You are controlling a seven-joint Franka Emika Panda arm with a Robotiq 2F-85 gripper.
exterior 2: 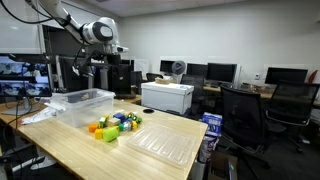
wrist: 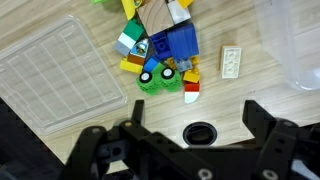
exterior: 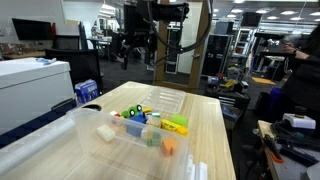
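Note:
My gripper is open above the table, with nothing between its widely parted fingers. Below it in the wrist view lies a pile of toy blocks, including a blue block (wrist: 183, 41), a green piece with round black spots (wrist: 158, 80) and a red-and-white piece (wrist: 191, 92). A pale rectangular block (wrist: 231, 62) lies apart, to the right of the pile. Nearer the bottom is a black round item (wrist: 200, 133). In exterior view 1 the gripper (exterior: 126, 52) hangs well above the colourful blocks.
A clear plastic bin (exterior 2: 70, 112) stands beside the blocks; its wall also shows in the wrist view. On the other side lies a flat translucent tray or lid (exterior 2: 162, 143). A white box (exterior 2: 166, 96) stands behind the table. Bare wood surrounds the pile.

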